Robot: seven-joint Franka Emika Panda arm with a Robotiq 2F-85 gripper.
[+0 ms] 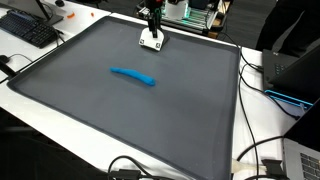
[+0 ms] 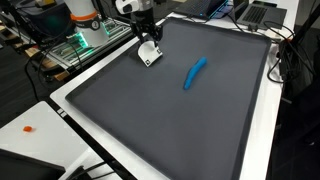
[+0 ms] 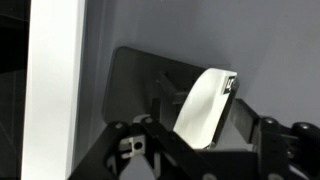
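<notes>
A white object [image 1: 151, 39] stands at the far edge of the dark grey board, and in the second exterior view the same white object [image 2: 149, 52] is near the upper left. My gripper [image 1: 154, 22] is directly over it, its fingers low around the top. Seen from the wrist, the gripper has its fingers apart, one on each side of the white object [image 3: 204, 106]; whether they touch it cannot be made out. A dark flat part [image 3: 138, 88] lies beside the white piece. Well apart from the gripper, a blue elongated item [image 1: 132, 75] rests on the board.
The dark grey board [image 2: 150, 115] is mostly bare. A keyboard [image 1: 28, 28] sits off its far left corner. Cables and a dark device [image 1: 293, 75] lie beyond the right edge, with a laptop [image 1: 302, 158] near the front right.
</notes>
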